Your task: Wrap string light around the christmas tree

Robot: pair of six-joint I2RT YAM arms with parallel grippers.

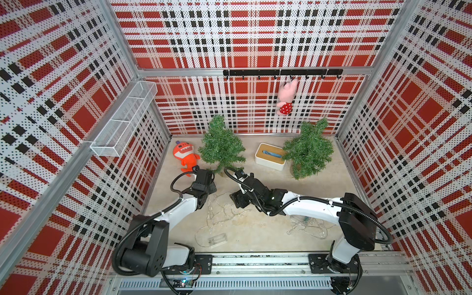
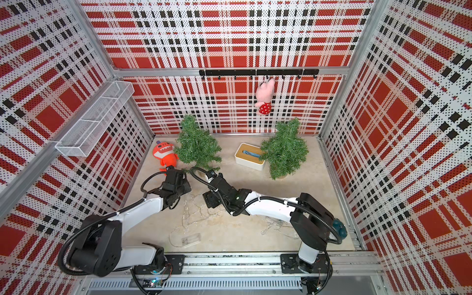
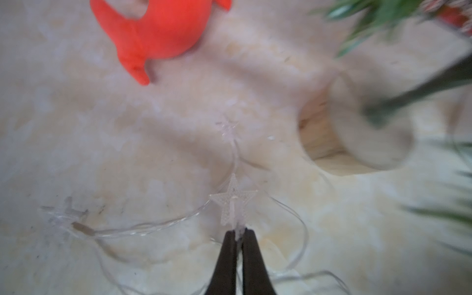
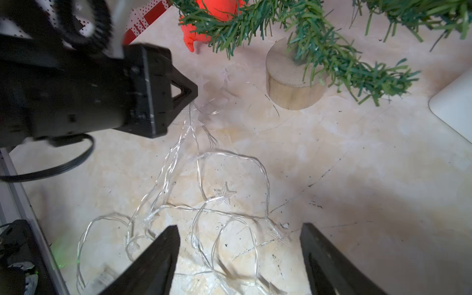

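Clear string lights with star pieces (image 4: 225, 193) lie loosely coiled on the table, their battery box (image 1: 217, 239) toward the front edge. My left gripper is shut, low over the table in front of the left Christmas tree (image 1: 220, 143). Wire strands (image 4: 189, 120) run up to its fingertips, and a star (image 3: 233, 199) shows right at them. My right gripper hangs over the coils with its fingers apart and nothing between them. The tree's wooden base (image 3: 351, 127) stands close by, without wire around it.
An orange plush (image 1: 185, 156) sits left of the tree. A white box (image 1: 270, 156) and a second tree (image 1: 309, 149) stand to the right. Another clear light bundle (image 1: 310, 227) lies below the right arm. Table space in front of the white box is free.
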